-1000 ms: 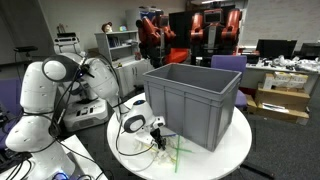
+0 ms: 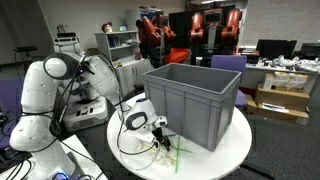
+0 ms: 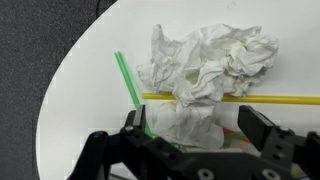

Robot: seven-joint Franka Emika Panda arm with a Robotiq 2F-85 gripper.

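Observation:
Crumpled white tissue lies on the round white table in the wrist view, partly over a yellow straw. A second whitish crumpled piece sits nearer the fingers, between the two fingers in that view. Left of it a green straw runs at a slant. My gripper is open above these things, holding nothing. From outside, the gripper points down close to the tabletop, low over the litter; contact cannot be judged.
A large grey bin stands on the table just behind the gripper, its walls rising high. Two green straws lie crossed on the table in front of it. Free tabletop shows at the right and front.
The gripper has shifted very slightly at its tip near the litter. The bin and the straws look unmoved.

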